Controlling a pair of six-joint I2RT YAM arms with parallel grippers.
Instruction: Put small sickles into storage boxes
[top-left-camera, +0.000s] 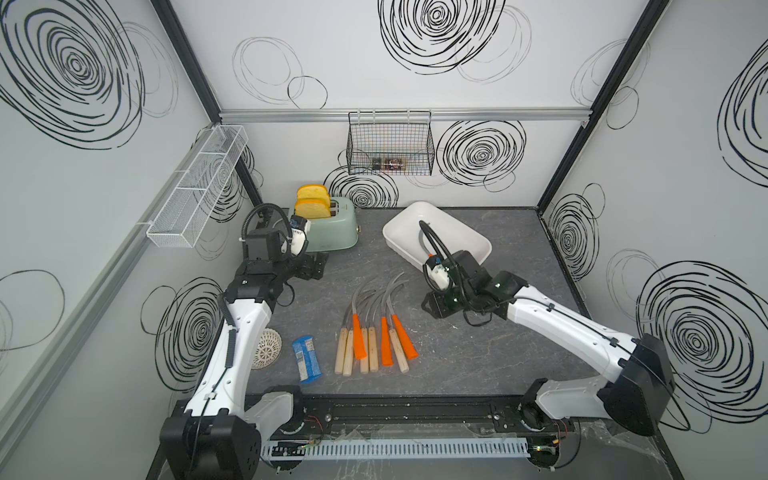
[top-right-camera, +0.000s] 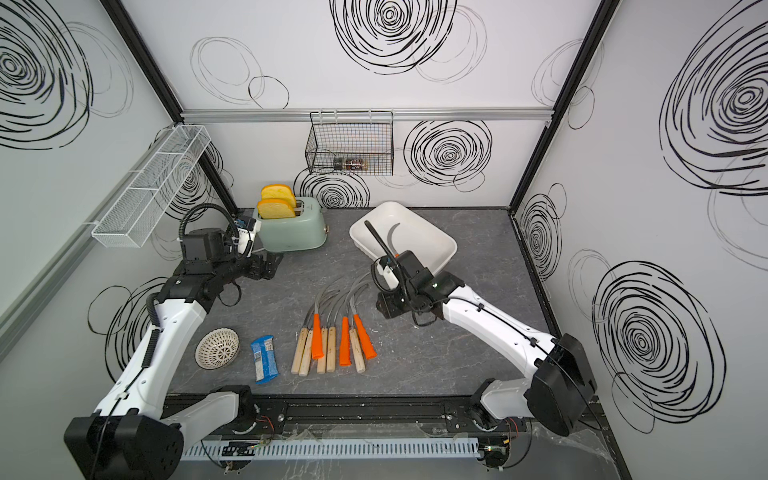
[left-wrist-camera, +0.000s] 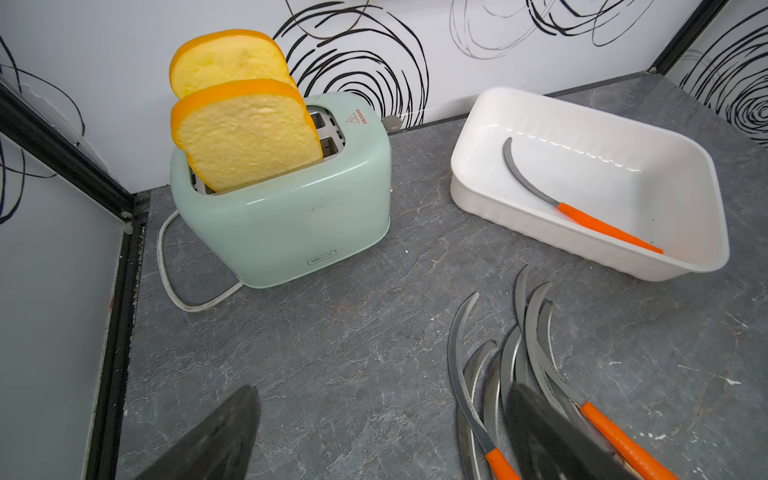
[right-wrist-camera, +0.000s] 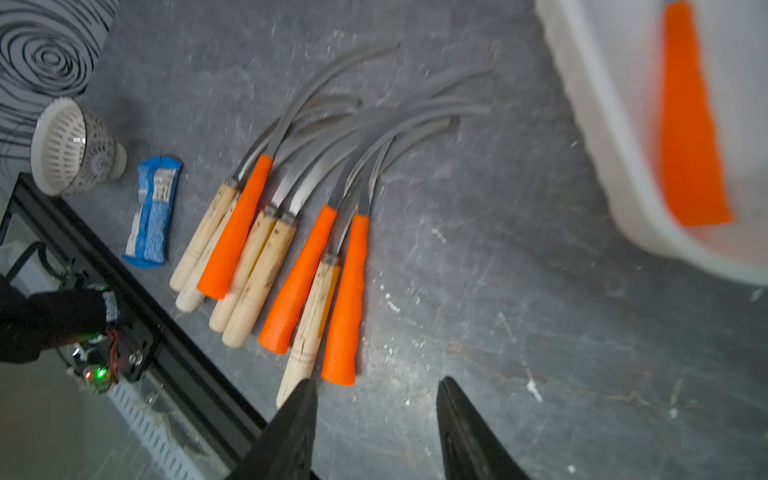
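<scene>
Several sickles with orange and wooden handles lie fanned side by side on the grey table; the rightmost is an orange-handled sickle (right-wrist-camera: 349, 300) in the right wrist view. One more orange-handled sickle (left-wrist-camera: 604, 224) rests inside the white box (left-wrist-camera: 576, 249), blade toward the back left. My right gripper is above the table, to the right of the fanned handles and in front of the box, its fingers apart and empty. Over the table's left side, before the toaster, my left gripper stands open with nothing held; sickle blades show beyond its right finger.
A green toaster (top-left-camera: 334, 228) with toy bread slices is at the back left. A blue packet (top-left-camera: 305, 358) and a woven basket (top-right-camera: 217, 349) lie left of the sickles. Bare table (right-wrist-camera: 512, 352) stretches right of them.
</scene>
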